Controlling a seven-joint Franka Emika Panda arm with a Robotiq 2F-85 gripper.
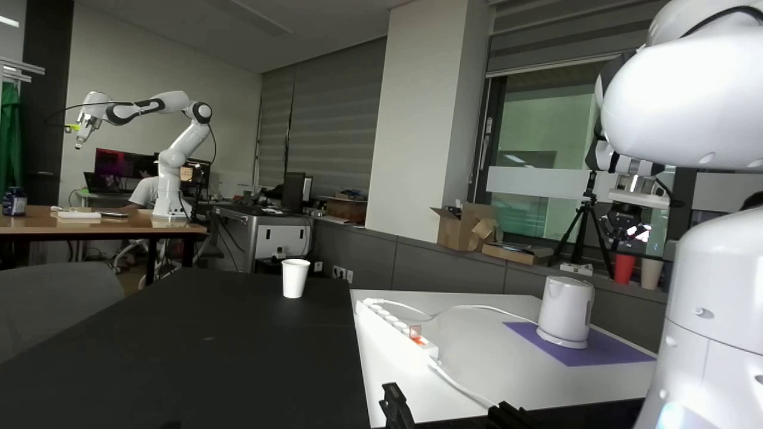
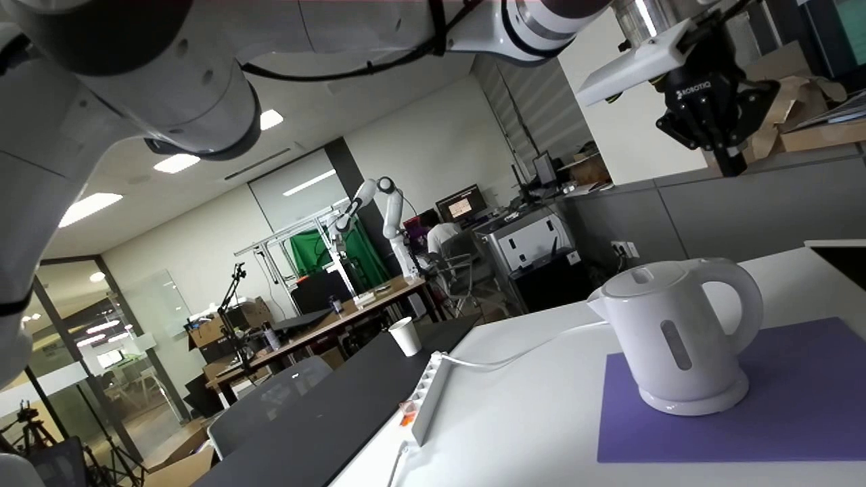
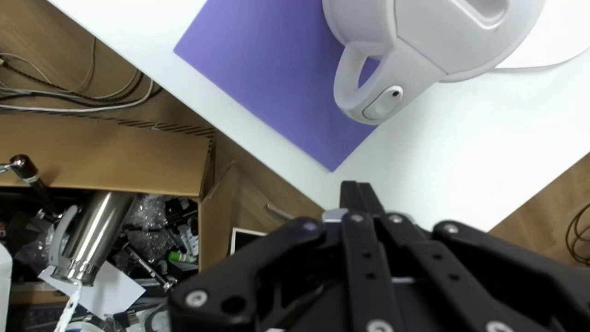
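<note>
In the wrist view my gripper has its two fingers pressed together, with nothing showing between them. Below and ahead of it lies a bare white strip of table; the white electric kettle (image 3: 464, 33) stands farther up, its handle (image 3: 368, 83) pointing toward the gripper. Exterior view 2 has the gripper (image 2: 733, 166) high above and behind the kettle (image 2: 678, 341), well clear of it. The kettle stands upright on a purple mat (image 2: 795, 430), its handle on the right there. In exterior view 1 the gripper (image 1: 620, 243) hangs above and to the right of the kettle (image 1: 565, 307).
A white power strip (image 2: 430, 398) lies along the table's edge, with a cable running toward the kettle. On the black table stands a white paper cup (image 1: 294, 277). Below the white table's edge, an open cardboard box (image 3: 99, 149) holds clutter. White table (image 1: 479, 357) around the mat is mostly bare.
</note>
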